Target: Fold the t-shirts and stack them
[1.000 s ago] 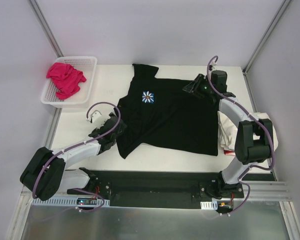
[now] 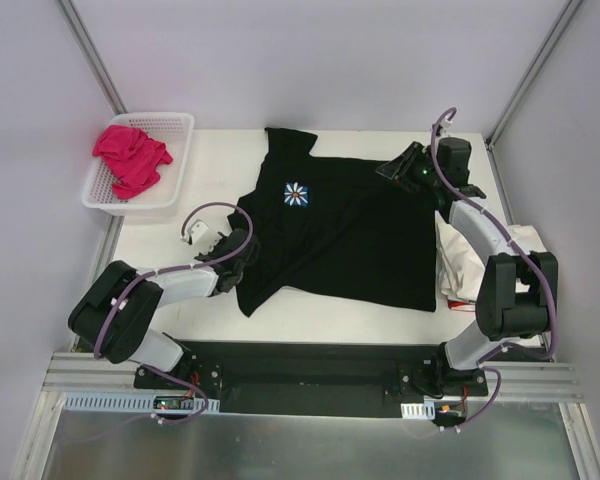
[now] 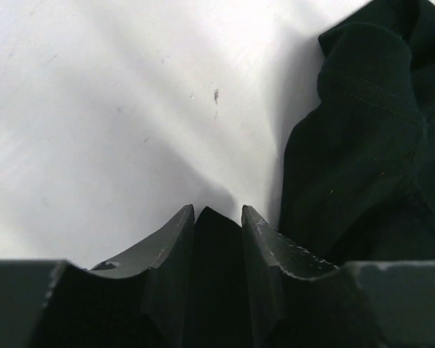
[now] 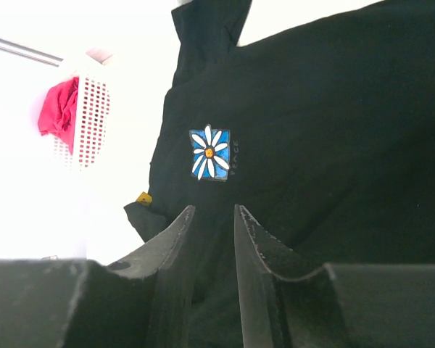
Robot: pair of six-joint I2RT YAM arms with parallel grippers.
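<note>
A black t-shirt with a blue daisy print lies spread over the table, one sleeve reaching toward the back. My left gripper is low at the shirt's left edge, near the lower sleeve, with dark fabric below and between its part-open fingers; whether it grips is unclear. My right gripper hovers over the shirt's upper right part, its fingers apart with nothing held.
A white basket holding pink cloth stands at back left. Pale folded cloth lies at the right edge. Bare table shows along the front.
The left arm has shifted slightly rightward. The right arm has moved a little to the right and up in the top view. The shirt looks unchanged.
</note>
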